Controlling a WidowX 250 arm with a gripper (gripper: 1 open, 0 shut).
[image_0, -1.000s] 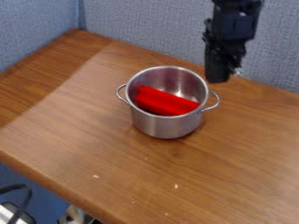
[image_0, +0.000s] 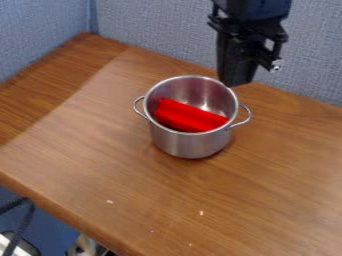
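Observation:
A steel pot (image_0: 194, 145) with two side handles sits at the middle of the wooden table. A red cylindrical object (image_0: 187, 115) lies inside it. The black gripper (image_0: 234, 72) hangs above and behind the pot's right side, pointing down; whether its fingers are open or shut is unclear.
Wooden table top (image_0: 107, 200) is clear around the pot. Blue-grey padded walls (image_0: 140, 30) stand behind and at the left. Dark cables lie beyond the table's lower left edge.
The gripper has moved left and toward the camera, appearing larger above the pot. The pot and red object look unmoved.

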